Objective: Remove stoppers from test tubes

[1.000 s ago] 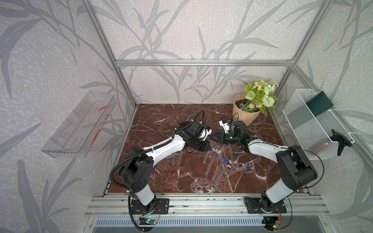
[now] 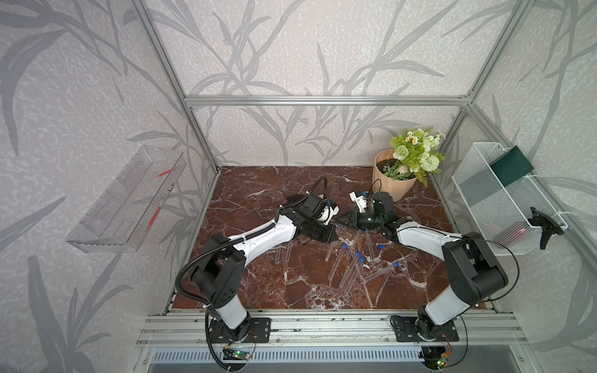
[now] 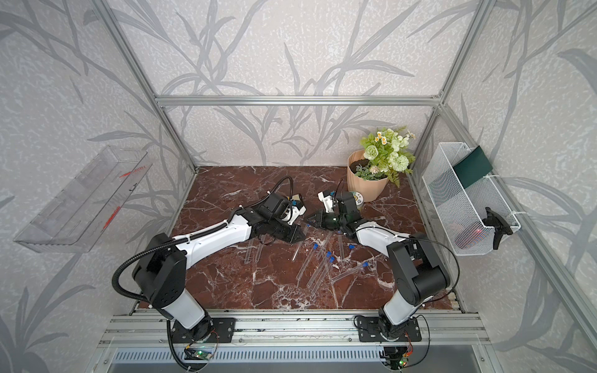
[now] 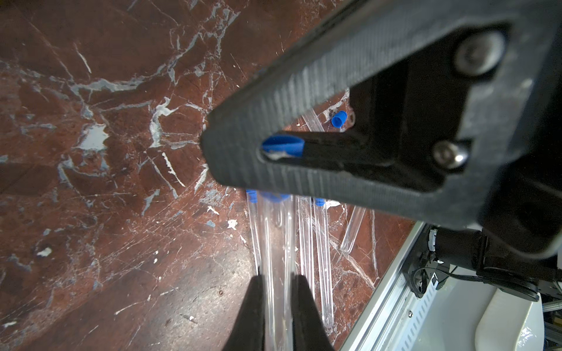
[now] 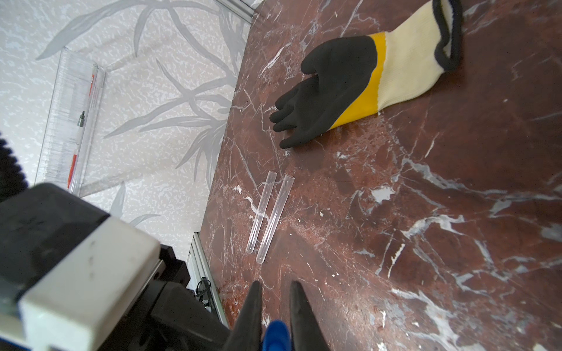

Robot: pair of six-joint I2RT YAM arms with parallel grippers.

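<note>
In the left wrist view, my left gripper is shut on a clear test tube, which stands out lengthwise from between its fingers. Blue of a stopper shows through the slot of my right gripper's finger, and more blue shows at the tube's end just under that finger. My right gripper is shut on this blue stopper, visible between its fingertips at the bottom of the right wrist view. The finger hides most of the joint between stopper and tube. Both grippers meet over mid-table in the top left view.
Several stoppered tubes lie in front of the grippers, with a loose blue stopper near them. Two open tubes rest at the left. A glove and a flower pot are behind. The front left is clear.
</note>
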